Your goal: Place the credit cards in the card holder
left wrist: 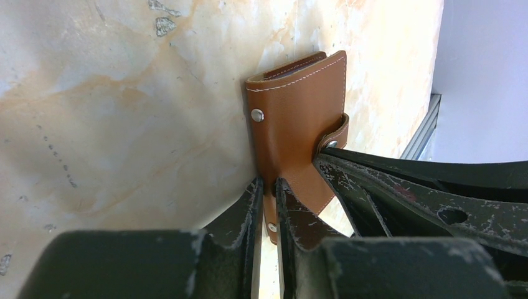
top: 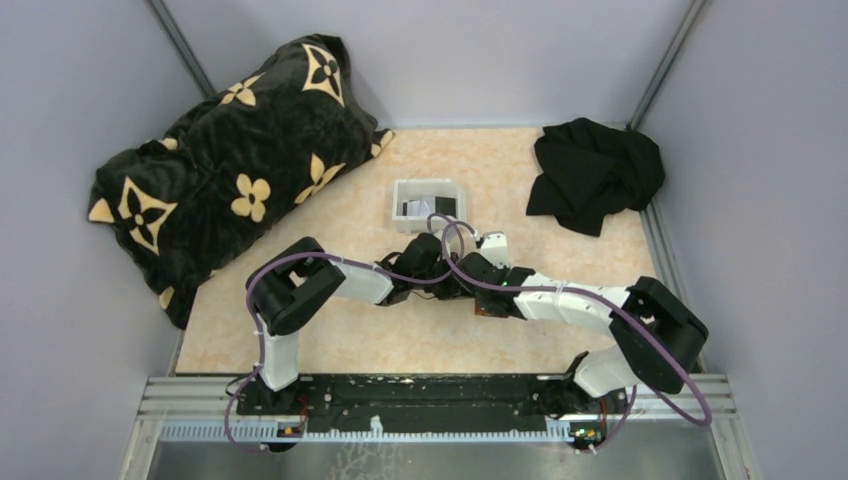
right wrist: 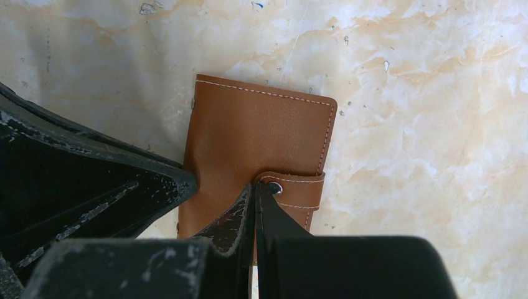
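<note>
The brown leather card holder (left wrist: 296,118) lies folded on the table, its strap (right wrist: 302,190) lying over the front cover by a metal snap. My left gripper is shut on the holder's riveted spine edge. Over the snap end of the strap, my right gripper is shut, with nothing visible between its fingers. From above, only a small brown piece of the holder (top: 488,309) shows under the right arm. Cards (top: 424,206), one pale and one dark, lie inside a white bin (top: 402,188) behind the grippers.
A patterned black cushion (top: 240,150) fills the back left, and a black cloth (top: 595,170) lies at the back right. Both arms meet closely at the middle. The table front (top: 380,345) is clear.
</note>
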